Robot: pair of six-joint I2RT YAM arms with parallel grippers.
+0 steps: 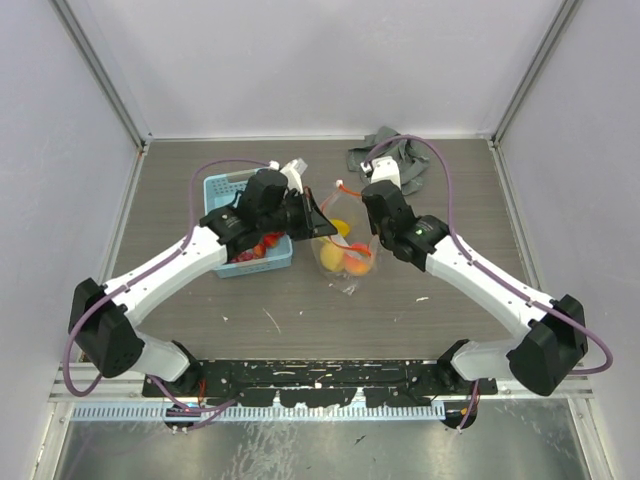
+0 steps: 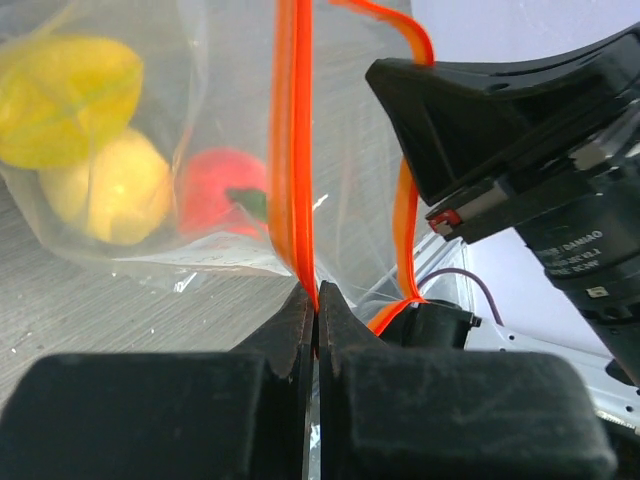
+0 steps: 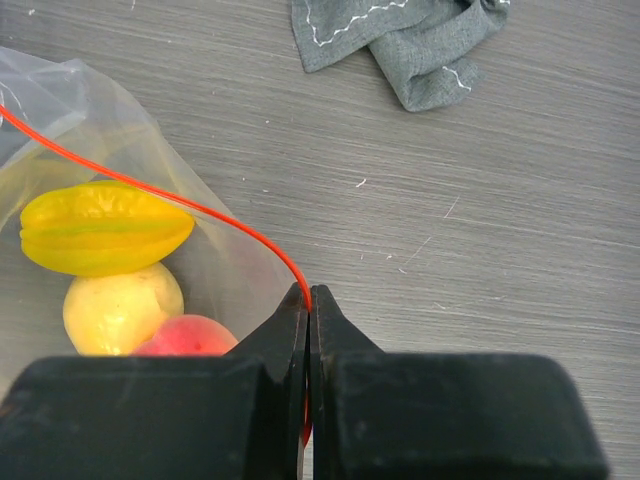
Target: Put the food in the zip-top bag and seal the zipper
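A clear zip bag with orange zipper strips holds a yellow star fruit, a pale yellow round fruit and a red fruit. My left gripper is shut on the zipper edge at one side of the opening. My right gripper is shut on the orange zipper at the other side; in the left wrist view it appears at upper right, beside the strip.
A blue basket with more food sits left of the bag, partly under my left arm. A grey cloth lies behind. The table's front and right side are mostly clear.
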